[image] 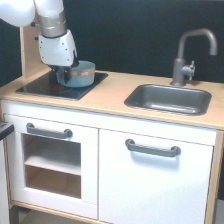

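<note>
A blue-grey pot stands on the dark stovetop at the left of the toy kitchen's counter. The white arm reaches in from the upper left, and its dark gripper is low at the left side of the pot, overlapping its edge in this view. The fingers are small and dark against the stovetop. I cannot tell whether they touch or grip the pot, or how far apart they stand.
To the right a metal sink is set in the wooden counter, with a grey faucet behind it. Bare counter lies between stovetop and sink. Below are white cabinet doors with grey handles.
</note>
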